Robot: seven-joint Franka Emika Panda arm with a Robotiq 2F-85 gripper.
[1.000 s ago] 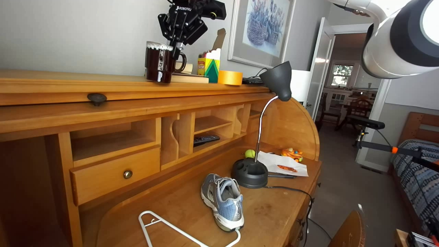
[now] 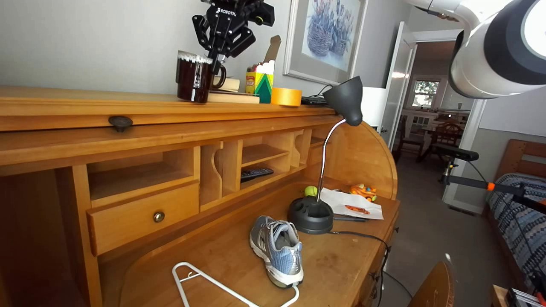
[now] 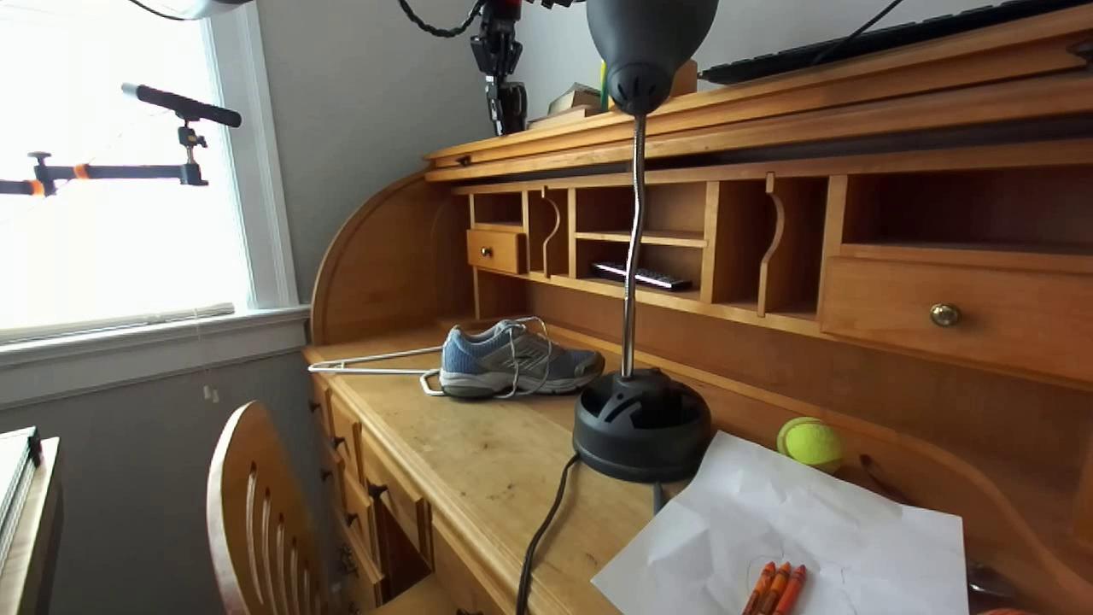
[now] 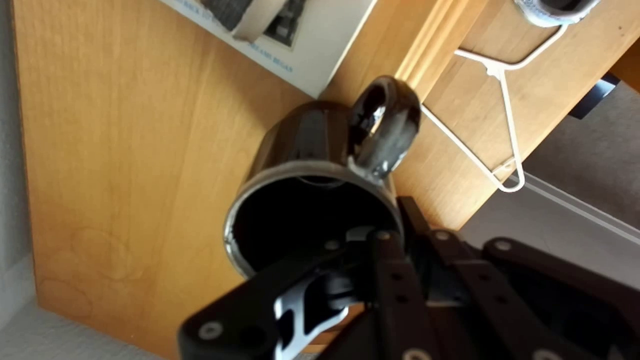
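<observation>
A dark brown mug (image 2: 194, 79) with a pale, speckled rim is upright at the top of the roll-top desk (image 2: 143, 108). My gripper (image 2: 216, 61) comes down from above, shut on the mug's wall on the handle side. From the wrist view, the mug (image 4: 306, 135) shows its dark inside and its handle, and the gripper has the rim between its fingers. Whether the mug's base touches the wood cannot be told. In the second exterior view the gripper (image 3: 507, 108) shows beside the books, with the mug a dark shape below it.
Books (image 4: 300, 54), a yellow-green crayon box (image 2: 263, 84) and an orange tape roll (image 2: 286, 97) stand close by on the desk top. A black lamp (image 2: 348, 99) rises from below. Bare wood (image 4: 108, 150) lies open on the mug's other side.
The gripper and mug have moved slightly left in exterior view 1, a little farther from the crayon box. Nothing else has visibly shifted.
</observation>
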